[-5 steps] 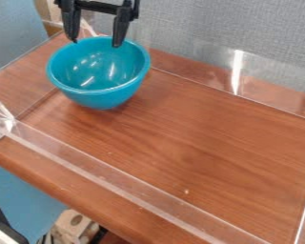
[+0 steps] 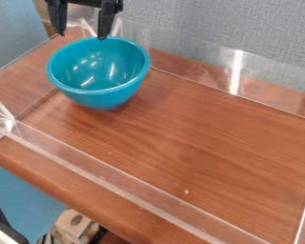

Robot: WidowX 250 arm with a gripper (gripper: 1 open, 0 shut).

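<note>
A turquoise bowl point(image 2: 98, 84) sits upright at the upper left of the wooden tabletop in the camera view. My dark gripper point(image 2: 81, 23) hangs just above the back rim of the bowl, at the top edge of the frame, with its two fingers spread apart and nothing visible between them. Its upper part is out of view.
Clear plastic walls edge the tabletop, with grey textured padding point(image 2: 219, 29) behind. Most of the table right of and in front of the bowl is bare. Wooden and metal hardware point(image 2: 72, 227) lies below the front edge at lower left.
My gripper has shifted left and slightly upward over the last second, still open. The bowl has not visibly moved.
</note>
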